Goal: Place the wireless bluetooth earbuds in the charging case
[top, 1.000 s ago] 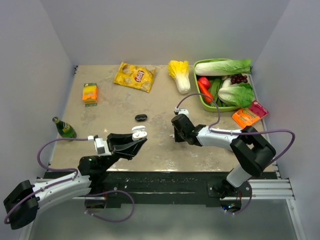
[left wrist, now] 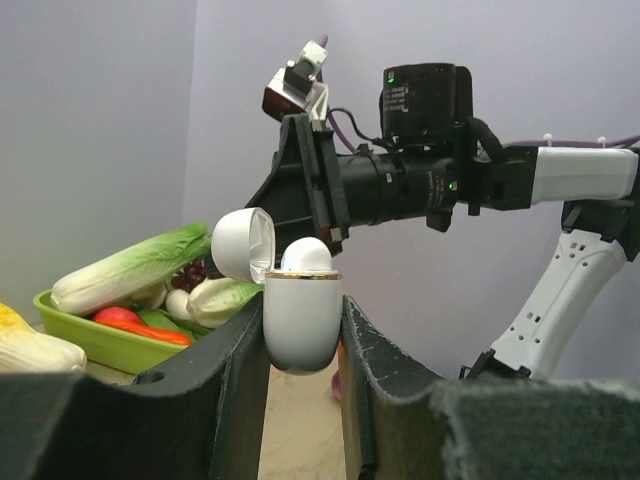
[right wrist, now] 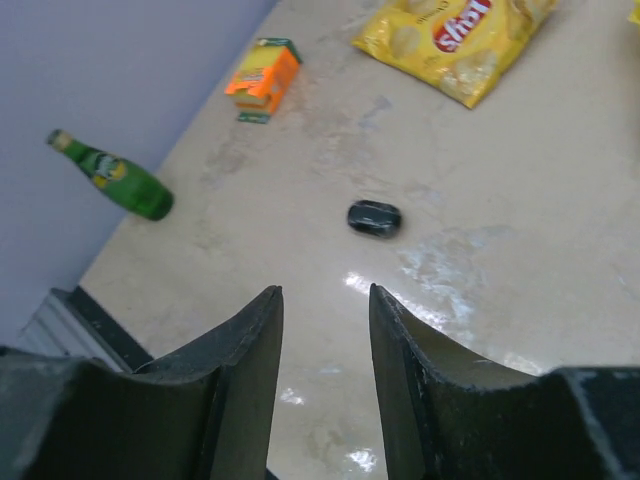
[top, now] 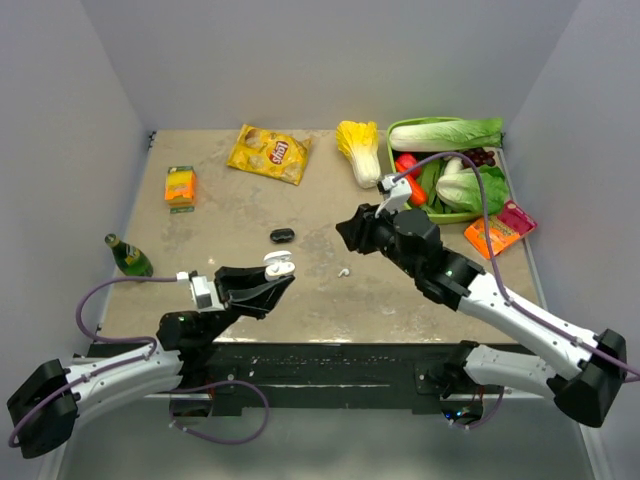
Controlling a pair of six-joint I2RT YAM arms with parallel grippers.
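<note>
My left gripper [top: 274, 284] is shut on the white charging case [left wrist: 302, 320], held upright; its lid [left wrist: 244, 246] is raised and a rounded white earbud [left wrist: 308, 252] sits inside the top. A small white piece [top: 344, 272], likely an earbud, lies on the table to the right of the case. My right gripper [top: 354, 228] is up above the table, to the upper right of the case, its two fingers apart with nothing visible between them.
A dark oval object [top: 282, 235] lies mid-table. A chips bag [top: 268, 153], orange box [top: 180, 189], green bottle [top: 129, 256], vegetable basket [top: 399, 131] and packets [top: 491, 233] line the edges. The middle is mostly clear.
The right arm has risen and extended upward from low over the small white piece, which now shows on the table. The left gripper with the case has stayed in place.
</note>
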